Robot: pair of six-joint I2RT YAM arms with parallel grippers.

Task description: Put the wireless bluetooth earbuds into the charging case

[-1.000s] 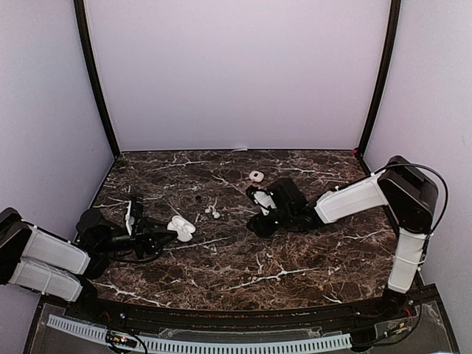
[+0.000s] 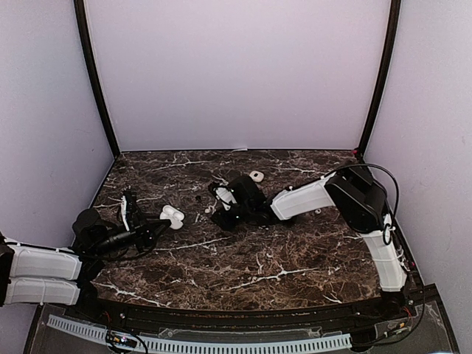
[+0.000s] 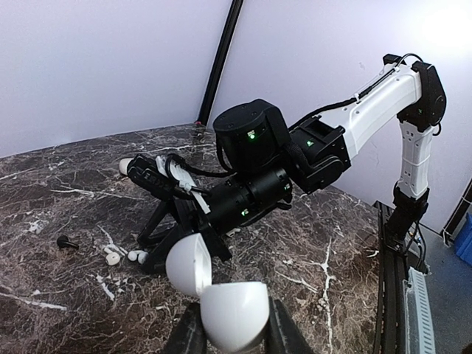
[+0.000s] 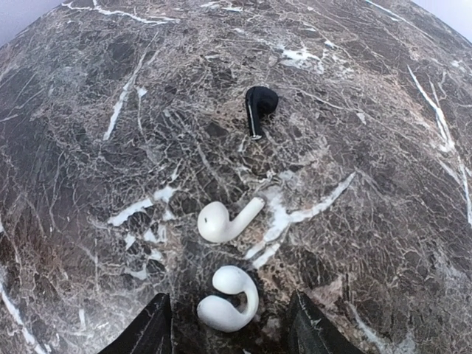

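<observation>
My left gripper [image 2: 158, 226] is shut on the white charging case [image 3: 234, 313], whose lid [image 3: 188, 262] stands open; in the top view it is held at the left. My right gripper is low over the table with fingers parted on either side of a curved white earbud piece [image 4: 225, 311], nothing visibly clasped. Just beyond that lies a white stemmed earbud [image 4: 221, 221], and farther on a black earbud [image 4: 259, 107].
A small white object [image 2: 257, 176] lies at the back middle of the marble table [image 2: 258, 273]. Walls bound the left, back and right; the front middle is clear.
My right gripper has moved left across the table to the loose white earbuds. The left gripper with the case moved toward the back and shifted slightly left.
</observation>
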